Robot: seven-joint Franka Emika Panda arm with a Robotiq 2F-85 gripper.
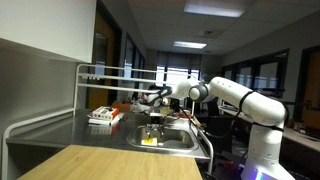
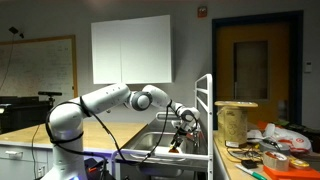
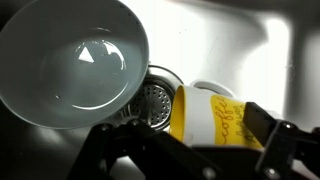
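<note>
A yellow and white cup-like object (image 3: 213, 118) with dark lettering lies in the metal sink (image 1: 181, 141), close to the drain (image 3: 152, 103). In the wrist view my gripper is open, its dark fingers on either side of this object. Whether they touch it cannot be told. A grey bowl (image 3: 75, 62) rests to the left, partly over the drain. From exterior view 1, the gripper (image 1: 156, 129) points down into the sink, just above the yellow object (image 1: 149, 141). The sink wall hides much of the inside in exterior view 2.
A wooden tabletop (image 1: 110, 163) lies in front of the sink, mostly bare. On the dark counter stands a white rack (image 1: 103, 116). Past the metal frame post, a large tan cylinder (image 2: 232, 126) and assorted items crowd a side table.
</note>
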